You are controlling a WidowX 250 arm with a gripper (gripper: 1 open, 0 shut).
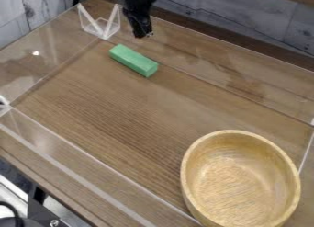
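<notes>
A black gripper [140,27] hangs at the top centre, above and behind a green rectangular block [134,60] that lies on the wooden table [135,130]. Whether its fingers are open or shut is too small and dark to tell.
A large pale yellow round bowl [240,180] fills the lower right. A clear plastic piece [99,22] stands at the upper left near the gripper. The middle of the table is bare. Cables show at the lower left edge.
</notes>
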